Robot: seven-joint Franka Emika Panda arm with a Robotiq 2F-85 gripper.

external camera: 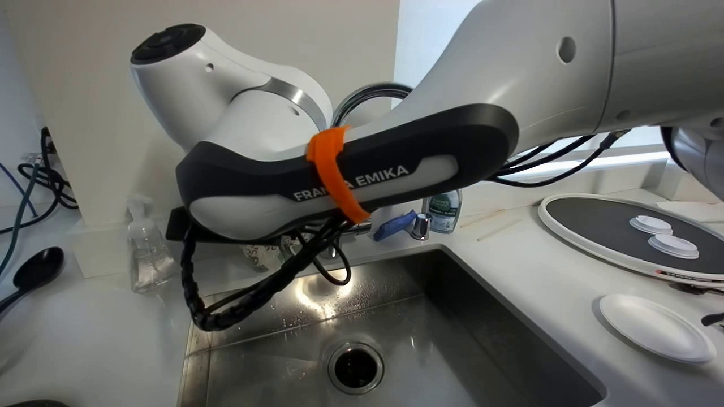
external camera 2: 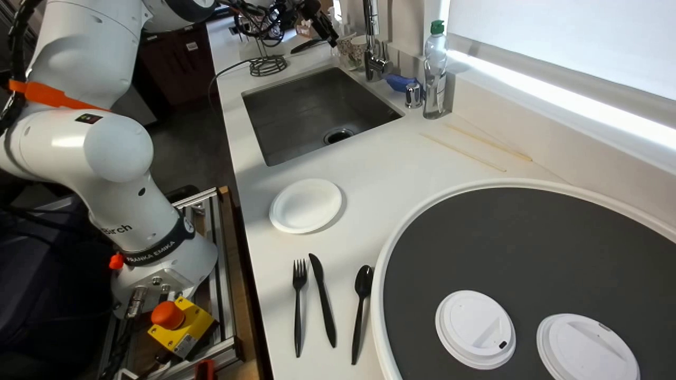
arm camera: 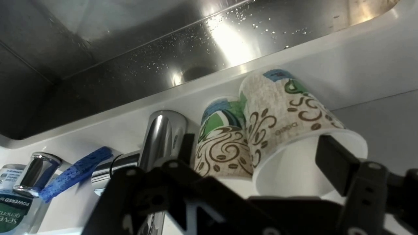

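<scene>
Two patterned paper cups stand side by side behind the sink: a bigger one (arm camera: 286, 113) with its open rim facing the wrist camera, and another (arm camera: 224, 143) against its left side. My gripper is open over them. In the wrist view, one finger pad (arm camera: 333, 164) overlaps the bigger cup's rim, and the other finger lies left of the second cup, near the faucet. I cannot tell whether either touches. No cup is gripped. In exterior view 1 the arm covers the gripper, and only part of a cup (external camera: 263, 256) shows under it.
Close by the cups rise the chrome faucet (arm camera: 162, 135), a blue sponge (arm camera: 76, 172) and a soap bottle (external camera 2: 435, 73). The sink (external camera 2: 298, 114) is empty. A white plate (external camera 2: 306, 206), black cutlery and a round grey board (external camera 2: 481, 234) with two lids occupy the right counter.
</scene>
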